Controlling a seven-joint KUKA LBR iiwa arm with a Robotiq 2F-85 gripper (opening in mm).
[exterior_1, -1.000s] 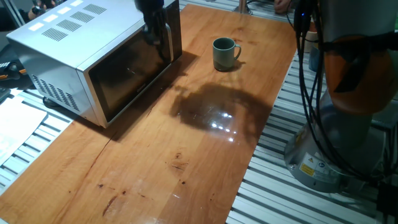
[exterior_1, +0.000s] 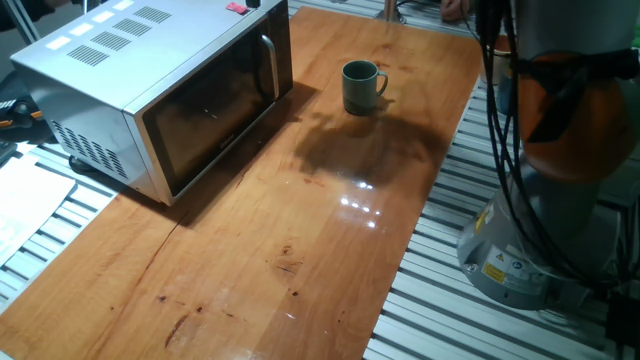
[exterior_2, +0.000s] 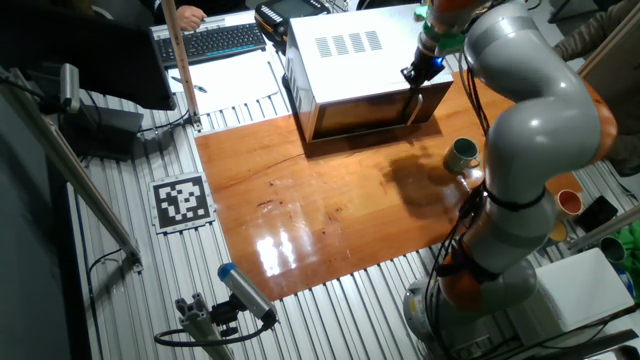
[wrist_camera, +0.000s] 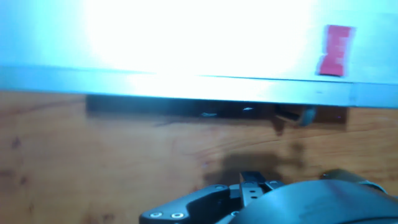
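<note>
A silver microwave (exterior_1: 130, 50) stands on the wooden table with its dark door (exterior_1: 215, 110) closed and an upright handle (exterior_1: 270, 65) at the door's far end. On the table to the right of it, a green mug (exterior_1: 361, 88) stands upright, apart from the microwave. In exterior view 2 my gripper (exterior_2: 413, 77) hangs near the handle end of the microwave, around its front top edge. The wrist view looks down on the microwave top (wrist_camera: 199, 43), the handle (wrist_camera: 305, 116) and part of my gripper's dark fingers (wrist_camera: 251, 185). The round housing hides the rest, so whether my gripper is open or shut is unclear.
A small red object (wrist_camera: 336, 51) lies on the microwave top. The wooden table (exterior_2: 300, 210) is clear in front of the microwave. A keyboard (exterior_2: 210, 45) and a person's hand (exterior_2: 188, 17) are behind, and cups (exterior_2: 569, 203) stand near the arm's base.
My gripper has moved up and away from the front of the door, almost out of exterior view 1. The arm's shadow has shifted toward the mug. Mug and microwave have stayed put.
</note>
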